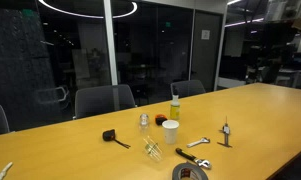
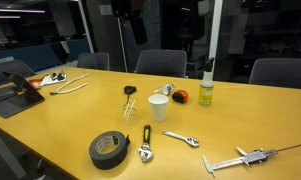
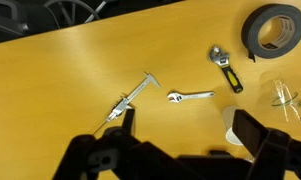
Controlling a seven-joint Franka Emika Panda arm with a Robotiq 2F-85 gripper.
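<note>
In the wrist view my gripper is open above the table, its dark fingers wide apart and nothing visible between them. A silver caliper [image 3: 123,107] lies to the left, and a small wrench [image 3: 191,96] lies in the middle. To the right are a black-handled adjustable wrench [image 3: 226,70], a roll of black tape [image 3: 253,32] and a partly covered white cup [image 3: 231,123]. Exterior view 2 has the cup [image 2: 158,105] upright behind the wrenches, with the tape roll [image 2: 108,162] flat in front.
A bottle with yellow contents [image 2: 207,90] stands at the back beside a red-and-black object [image 2: 180,96]. A clear container with thin items [image 2: 128,106] is left of the cup. Chairs line the far edge. Wide bare table [image 1: 260,105] extends right in exterior view 1.
</note>
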